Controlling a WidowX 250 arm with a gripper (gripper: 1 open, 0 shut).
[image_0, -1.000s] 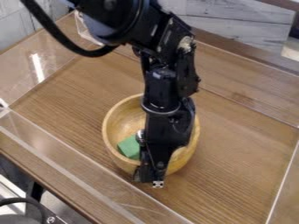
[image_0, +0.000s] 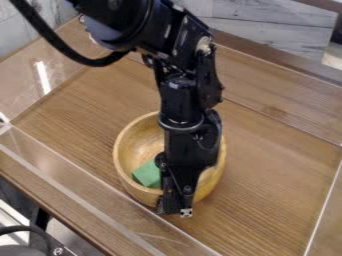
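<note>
A tan round bowl (image_0: 131, 142) sits on the wooden table near its front edge. A small green block (image_0: 147, 172) lies inside it, partly hidden behind the arm. My black gripper (image_0: 177, 190) reaches down over the bowl's right front part, fingers low by the green block and near the rim. Whether its fingers are shut on anything is hard to tell here.
The wooden table (image_0: 267, 195) is clear to the right and at the back left. A white plank wall (image_0: 274, 25) runs behind it. Dark cables hang at the lower left beyond the table edge.
The arm and gripper have shifted very slightly; the bowl and green block look much the same.
</note>
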